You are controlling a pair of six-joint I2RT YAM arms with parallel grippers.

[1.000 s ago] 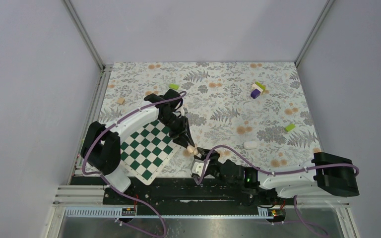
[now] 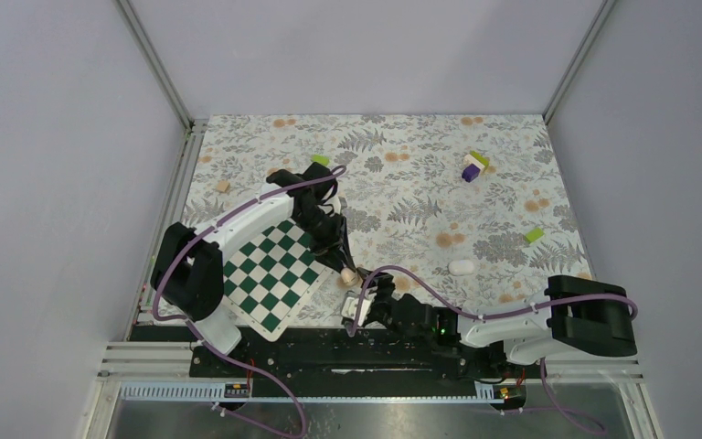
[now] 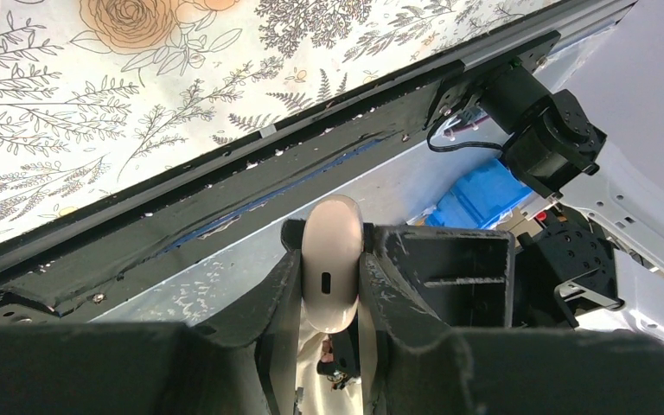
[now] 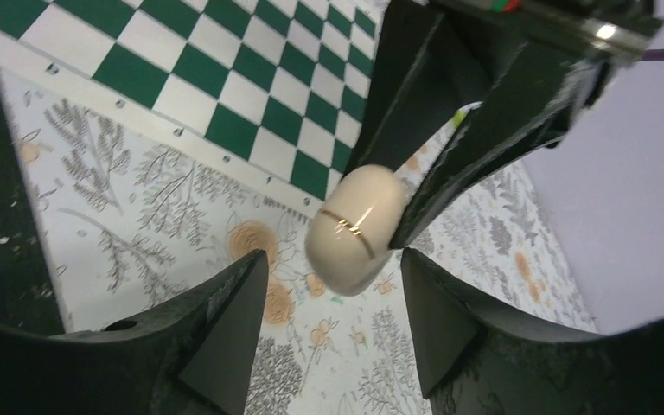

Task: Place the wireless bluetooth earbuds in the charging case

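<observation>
My left gripper grips the white oval charging case (image 3: 330, 242), held in the air near the front edge of the table, with its small dark slot facing the wrist camera. In the right wrist view the same case (image 4: 354, 229) shows its lid seam and hangs at the tips of the left fingers. My right gripper is part open, its two pads just short of the case, one on either side below it, with nothing clearly between them. No earbud can be made out.
A green-and-white checkered board (image 2: 274, 283) lies at the left. A white oval item (image 2: 462, 267) lies on the right, with coloured blocks (image 2: 473, 165) behind it and green pieces (image 2: 533, 234) nearby. The middle back of the patterned table is clear.
My right arm has moved left in the top view, its gripper closer to the case in my left gripper. The left arm is almost unchanged.
</observation>
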